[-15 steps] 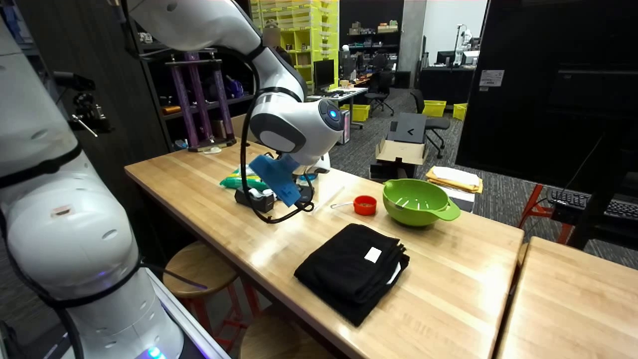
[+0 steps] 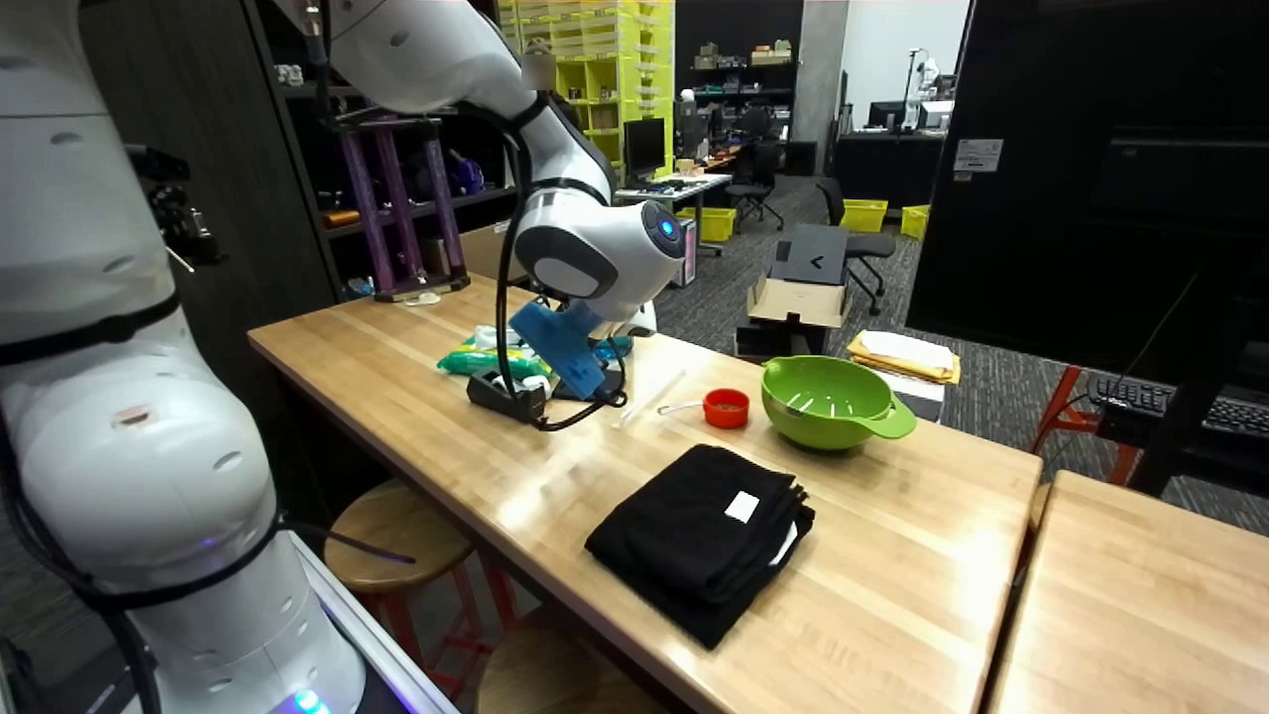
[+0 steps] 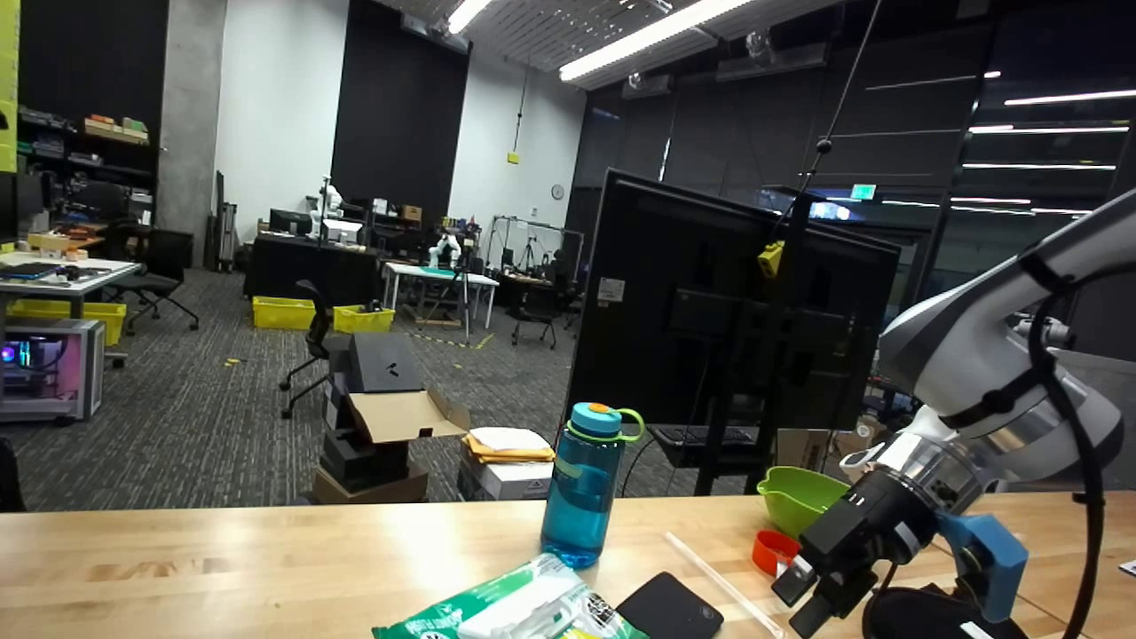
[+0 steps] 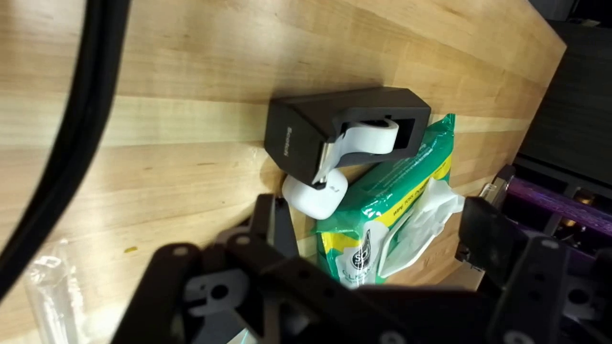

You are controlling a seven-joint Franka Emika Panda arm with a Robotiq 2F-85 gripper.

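Observation:
My gripper is open over the table, its two fingers wide apart and nothing held between them. In the wrist view a green and yellow pack of wipes (image 4: 396, 189) lies below the gap. A white rounded case (image 4: 315, 198) sits beside the pack, close to the left finger. Against them stands a black tape dispenser (image 4: 292, 137) with a white roll. Exterior view 2 shows the gripper (image 3: 806, 598) angled down above the table, to the right of a flat black object (image 3: 671, 609). In exterior view 1 the arm's blue part largely hides the fingers.
A blue bottle (image 3: 583, 490) stands behind the wipes. A clear tube (image 3: 724, 584), a red cup (image 2: 726, 409) and a green colander (image 2: 827, 405) are also on the table. Folded black cloth (image 2: 702, 524) lies nearer the front. The arm's cable (image 4: 80, 114) loops close to the tabletop.
In exterior view 1 the arm has shifted slightly to the right, and its hanging cable has swung right with it. The blue part sits a little higher. The table objects look unmoved.

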